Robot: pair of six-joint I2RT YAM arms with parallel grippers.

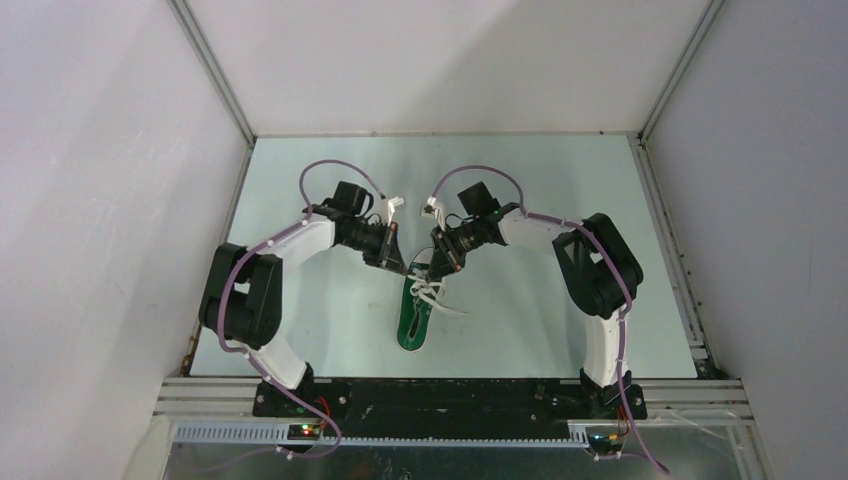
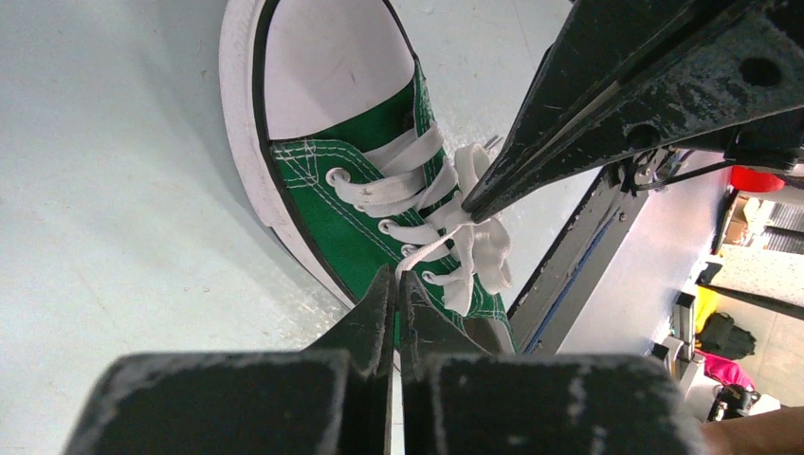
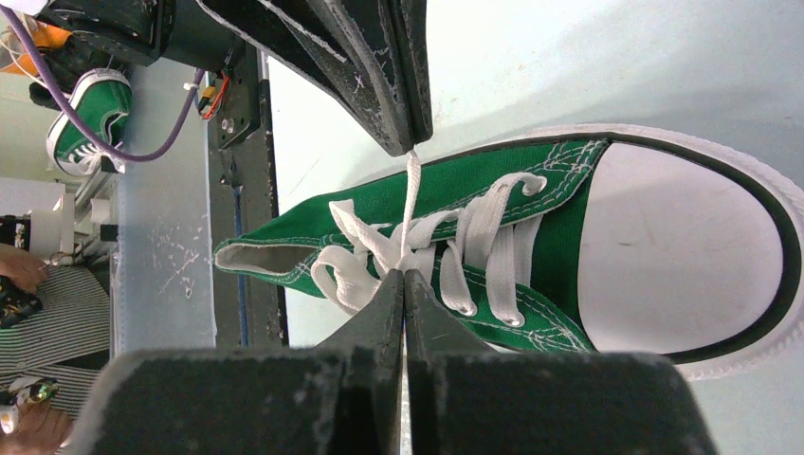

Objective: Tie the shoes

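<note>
A green canvas sneaker (image 1: 412,325) with white toe cap (image 3: 687,246) lies on the pale table, its white laces (image 2: 398,190) bunched and looped over the middle. My left gripper is shut on a lace, which runs taut from its tips to the lace bundle. My right gripper is shut at the laces above the shoe, on the lace that runs up to the left gripper's tips in the right wrist view. In the top view both grippers are close over the shoe, left one just left of it, right one over its upper part.
The pale tabletop (image 1: 530,330) is clear around the shoe. White walls enclose it at the sides and back, with a dark rail (image 1: 450,400) along the front edge. The two arms are close together over the shoe.
</note>
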